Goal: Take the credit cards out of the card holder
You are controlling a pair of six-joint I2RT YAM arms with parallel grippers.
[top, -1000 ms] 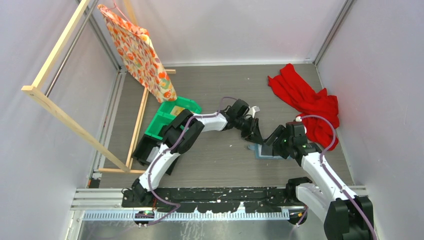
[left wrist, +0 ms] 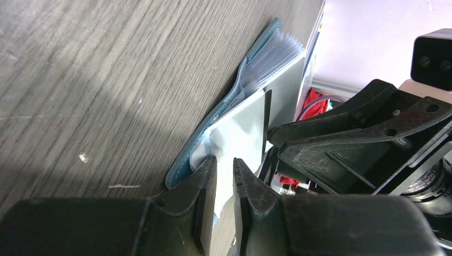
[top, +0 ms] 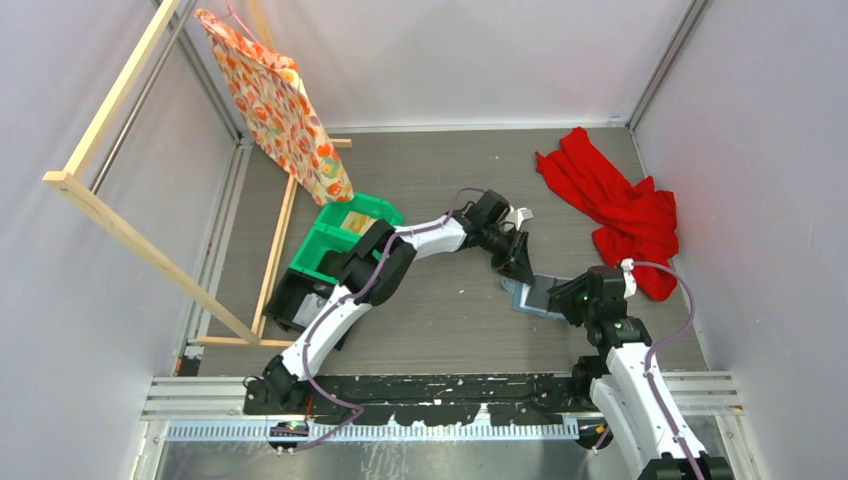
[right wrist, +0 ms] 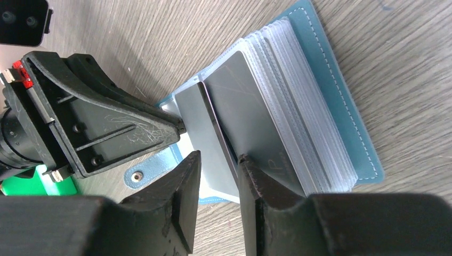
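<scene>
The light-blue card holder [top: 541, 311] lies opened on the floor between both grippers. In the right wrist view, a dark card [right wrist: 256, 117] shows in its clear sleeve, with a thin-edged dark panel [right wrist: 205, 133] beside it. Clear sleeves [left wrist: 272, 58] fan up in the left wrist view. My left gripper is part open over a pale page [left wrist: 234, 136]; whether the page sits between its fingers is unclear. My right gripper is part open at the panel's edge, without a clear grip. Left fingertips [right wrist: 173, 128] touch or nearly touch the panel's far side.
A crumpled red cloth [top: 615, 200] lies behind the right arm. Green and black bins [top: 318, 246] stand at the left, below a wooden frame [top: 130, 230] with a hanging patterned cloth [top: 280, 110]. Floor at the centre back is clear.
Over the last second my right arm has swung and shifted, its gripper tilting differently over the holder and moving slightly down in view. The left gripper moved slightly right.
</scene>
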